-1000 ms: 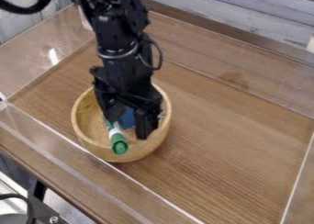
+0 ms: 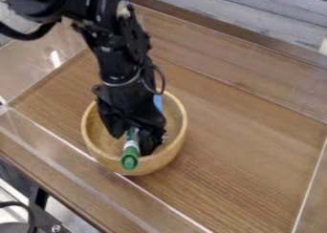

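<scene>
The black arm reaches down from the top left, its gripper [image 2: 136,128] open inside a wooden bowl [image 2: 171,151] near the table's left edge. A green bottle-like object [image 2: 130,156] lies in the bowl between or under the fingers, its lower end toward the front. A blue item [image 2: 157,102] is partly visible at the back right of the bowl, behind the gripper.
The wooden tabletop [image 2: 243,151] is bare to the right and behind the bowl. A pale planked surface [image 2: 255,17] runs along the back. Cables and the table edge are at the lower left.
The gripper has shifted slightly left and sits over the green object. More of the blue item now shows at the bowl's right.
</scene>
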